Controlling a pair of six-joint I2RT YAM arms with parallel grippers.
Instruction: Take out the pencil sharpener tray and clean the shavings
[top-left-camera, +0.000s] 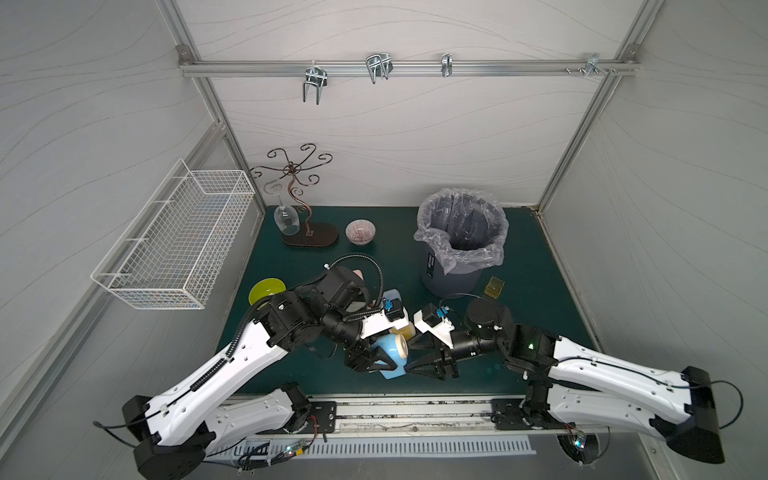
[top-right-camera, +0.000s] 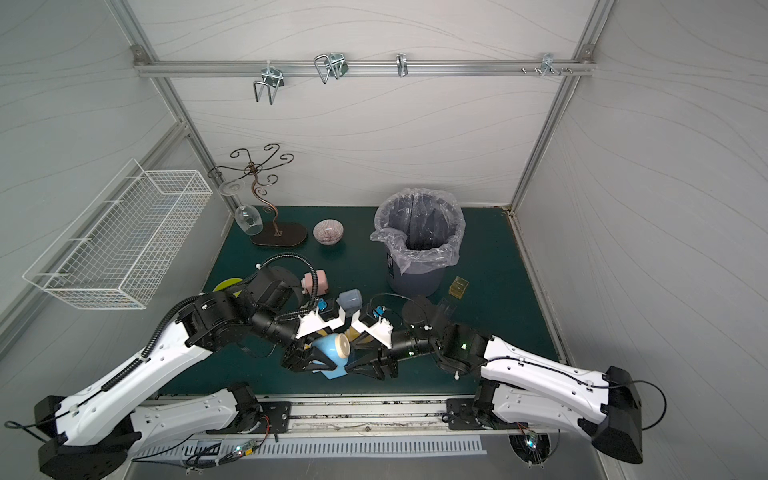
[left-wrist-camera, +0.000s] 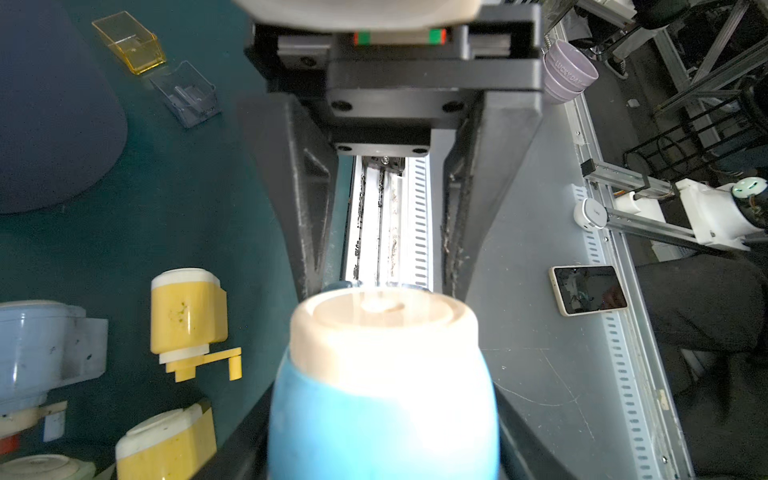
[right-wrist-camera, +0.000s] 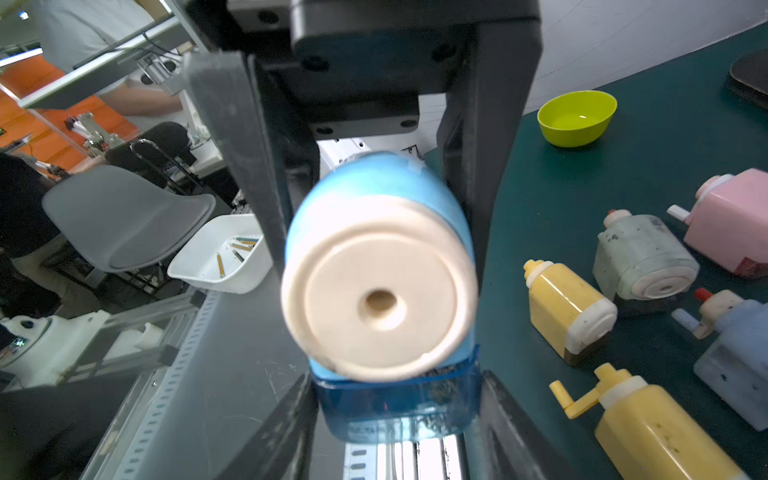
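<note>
My left gripper (top-left-camera: 372, 360) is shut on a light blue pencil sharpener (top-left-camera: 390, 352) with a cream cap and a translucent dark blue tray (right-wrist-camera: 396, 408), held low over the mat's front. My right gripper (top-left-camera: 424, 364) faces it from the right; its fingers are part open beside the sharpener's tray end, and contact is unclear. A trash bin (top-left-camera: 436, 268) with a plastic liner stands behind. Two loose clear trays, one yellow (left-wrist-camera: 132, 48), one grey (left-wrist-camera: 184, 96), lie right of the bin.
Several other sharpeners (right-wrist-camera: 568, 312) stand on the mat (right-wrist-camera: 512, 232) behind the grippers. A green bowl (right-wrist-camera: 576, 120), a pink bowl (top-left-camera: 360, 232) and a metal stand (top-left-camera: 310, 236) with a glass are farther back. A wire basket (top-left-camera: 192, 240) hangs at the left.
</note>
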